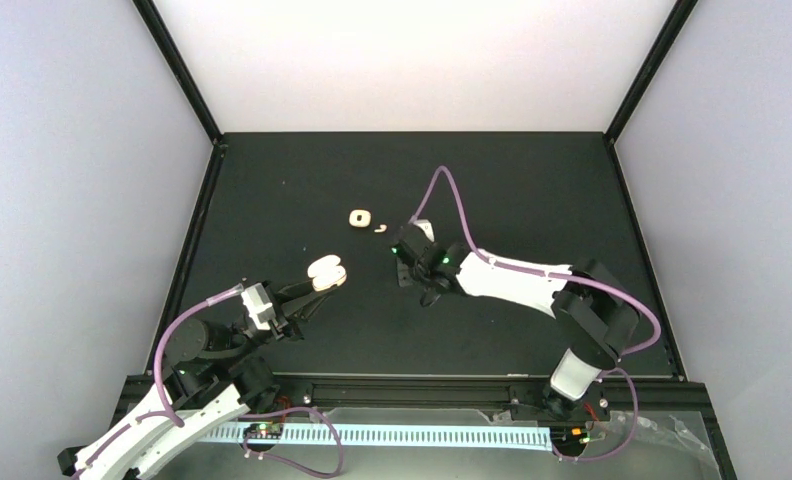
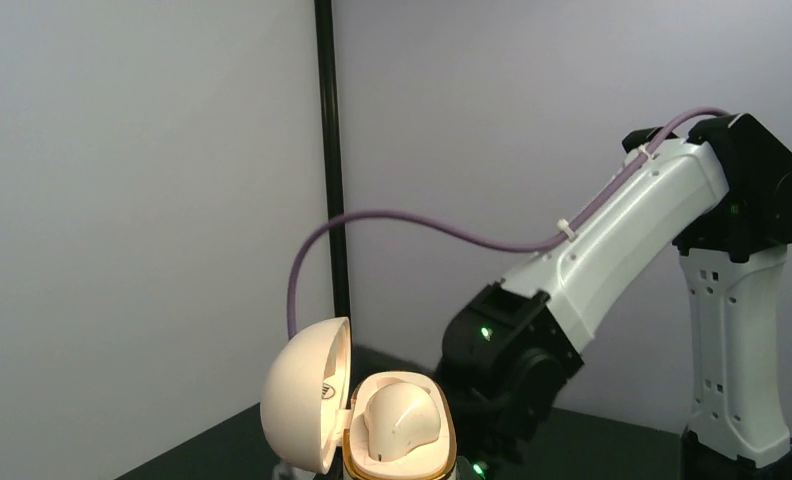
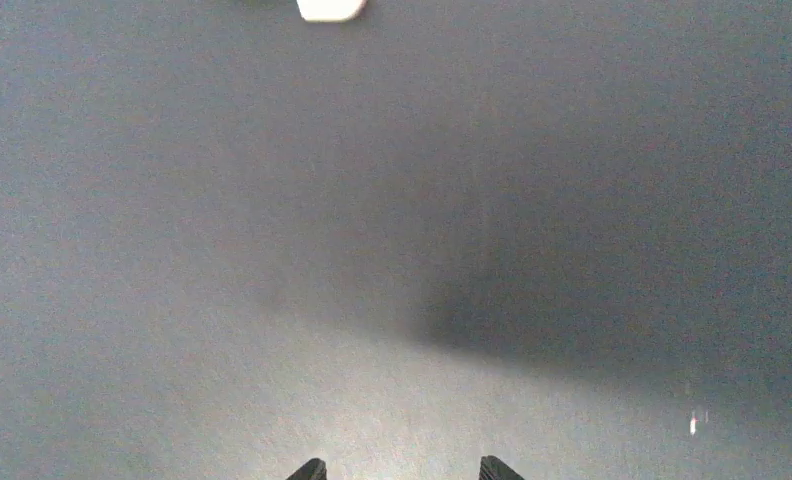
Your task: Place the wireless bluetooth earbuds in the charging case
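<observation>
The white charging case (image 1: 327, 275) stands lid-open in the top view, with my left gripper (image 1: 320, 290) shut on it above the table. In the left wrist view its open lid (image 2: 307, 395) is on the left, and one white earbud (image 2: 402, 420) lies in the case; how deep it sits I cannot tell. Another small white earbud (image 1: 380, 229) rests on the dark table. My right gripper is open, its fingertips apart with nothing between them. It hangs over the table, right of the case and of the loose earbud.
Left of the loose earbud lies a small white rounded-square piece (image 1: 360, 218). A white object (image 3: 332, 8) is cut off at the right wrist view's top edge; I cannot tell which. The dark table (image 1: 512, 190) is clear at the back and right.
</observation>
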